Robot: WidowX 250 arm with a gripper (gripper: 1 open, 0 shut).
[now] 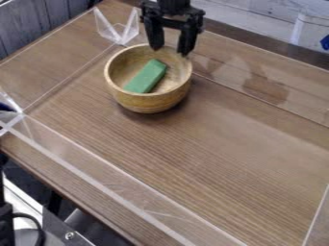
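A wooden bowl (174, 88) holds a green block (146, 77), lying diagonally in its left part. My gripper (170, 42) is above the back rim of the bowl, its black fingers open and pointing down, with nothing seen between them.
The wooden table (180, 173) is mostly clear to the front and right. A clear plastic piece (118, 31) is at the back left, and a cable (38, 227) runs at the lower left corner.
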